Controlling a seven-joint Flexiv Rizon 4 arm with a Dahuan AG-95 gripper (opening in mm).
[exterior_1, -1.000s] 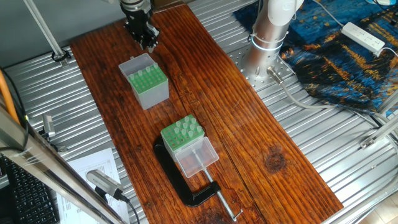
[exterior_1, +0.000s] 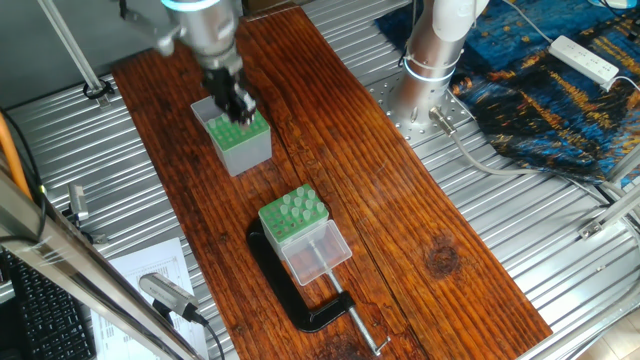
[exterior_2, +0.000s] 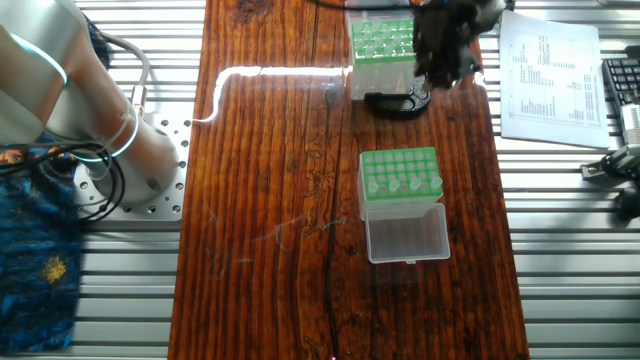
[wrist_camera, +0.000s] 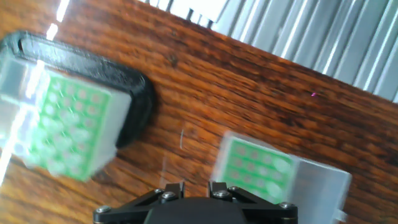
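Observation:
My gripper is blurred in exterior view 1, where it overlaps a rack box with a green insert. Exterior view 2 shows the gripper high over the table, overlapping the right edge of another such box. A narrow gap with bare wood behind it parts its fingertips in the wrist view; nothing shows between them. The unclamped box has its clear lid folded open and a row of tubes along the lid side. The other box carries several tubes spread over its green insert.
A black C-clamp lies against the second box, its screw rod reaching toward the front. That box's clear lid hangs open. Bare wood stretches toward the arm's base. Printed paper lies off the board.
The arm has come forward in exterior view 1, from behind the unclamped box to over it. Boxes, lids and clamp have stayed put.

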